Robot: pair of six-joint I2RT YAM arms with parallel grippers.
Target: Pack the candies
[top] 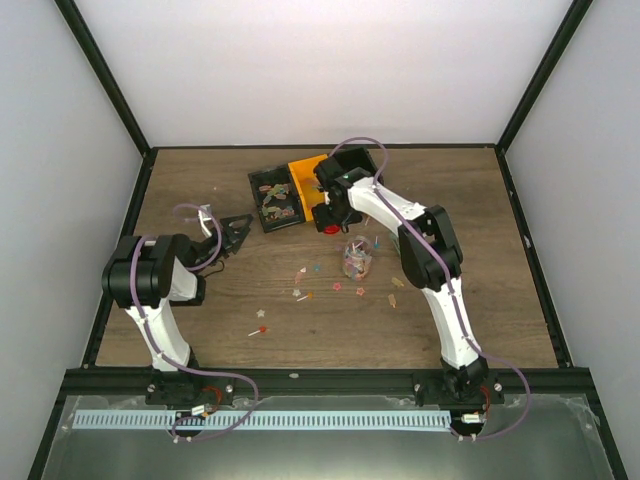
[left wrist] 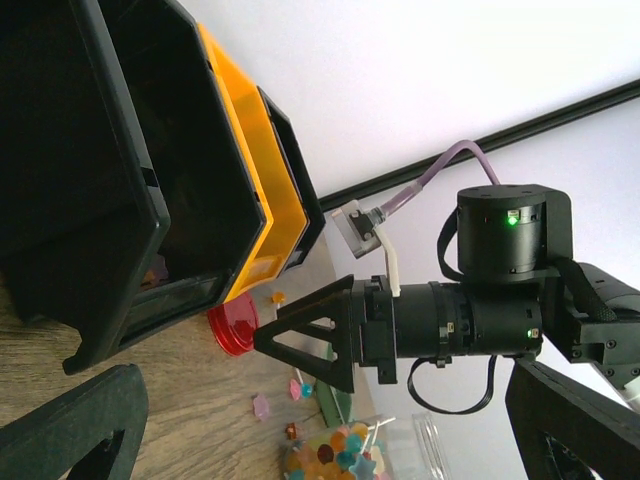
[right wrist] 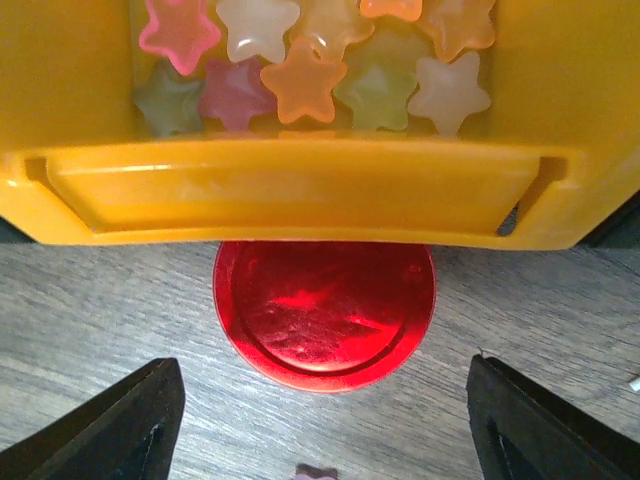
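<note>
Directly in front of the yellow bin [right wrist: 300, 195], which has several star candies [right wrist: 302, 82] in it, a red round lid [right wrist: 325, 315] lies flat on the table. In the right wrist view my right gripper is spread open, its fingers [right wrist: 110, 430] on either side of the lid and apart from it. A clear jar [top: 357, 258] of candies stands to the right of the lid. Over at the left, my left gripper [top: 243, 228] is open and empty, facing the bins. Several loose candies [top: 337, 287] are scattered on the table.
The black bin [top: 276, 197] left of the yellow one holds candies; another black bin [top: 355, 158] stands at its right, partly behind my right arm. A green item [left wrist: 335, 402] lies near the jar. The table's front and right side are mostly free.
</note>
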